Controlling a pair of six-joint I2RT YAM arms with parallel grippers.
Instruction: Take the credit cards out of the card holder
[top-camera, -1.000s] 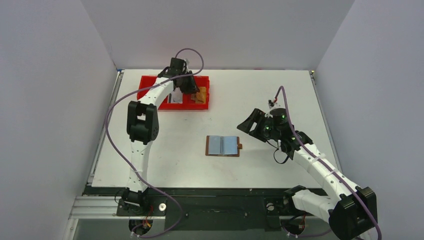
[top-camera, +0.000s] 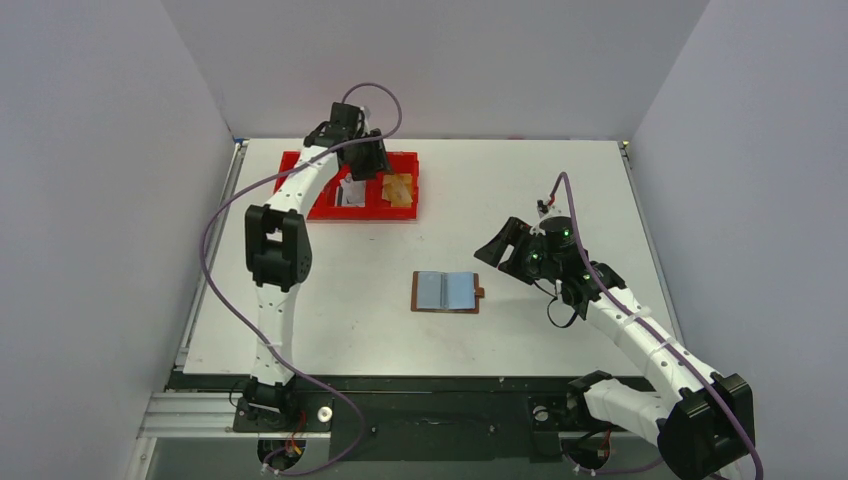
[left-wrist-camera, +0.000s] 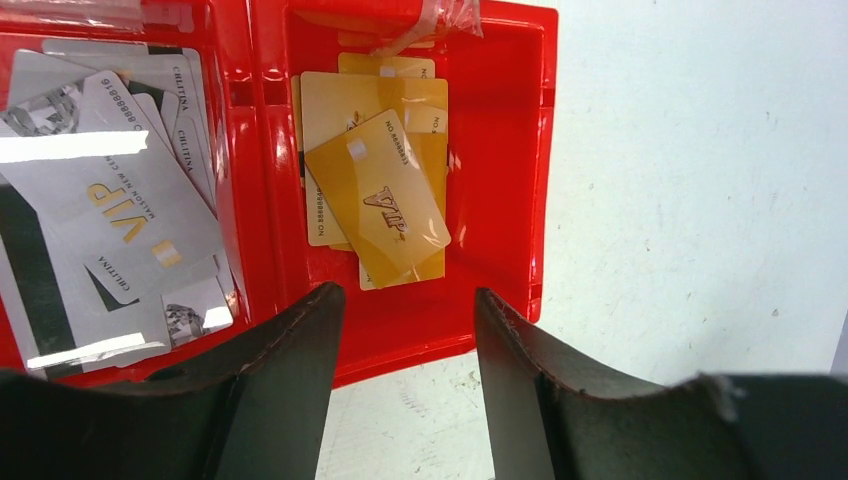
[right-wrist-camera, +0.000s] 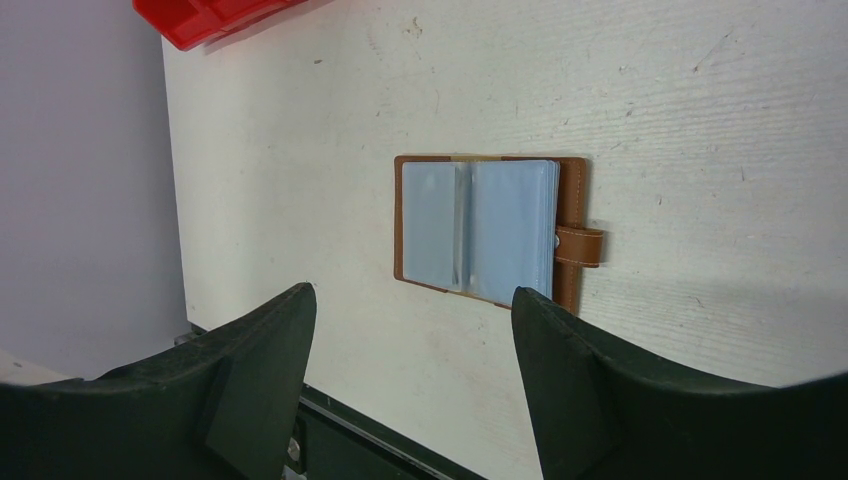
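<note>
The brown card holder (top-camera: 478, 294) lies opened flat on the table, its pale blue clear sleeves (right-wrist-camera: 508, 225) facing up and its strap on the right. No card stands out in the sleeves. Gold cards (left-wrist-camera: 385, 195) lie in a loose pile in the right compartment of the red tray (left-wrist-camera: 500, 180); silver cards (left-wrist-camera: 135, 195) fill the compartment beside it. Over the tray, my left gripper is open, with nothing between its fingers. To the right of the holder and above the table, my right gripper (top-camera: 492, 260) stands open and empty.
A strip of clear film (left-wrist-camera: 440, 22) sticks to the tray's back wall. The table (top-camera: 350, 300) is bare around the holder and across the far right. Grey walls (top-camera: 760, 220) close in the sides and the back.
My left arm has shifted a little left and toward the back over the tray. The right arm, the holder and the tray stay where they were.
</note>
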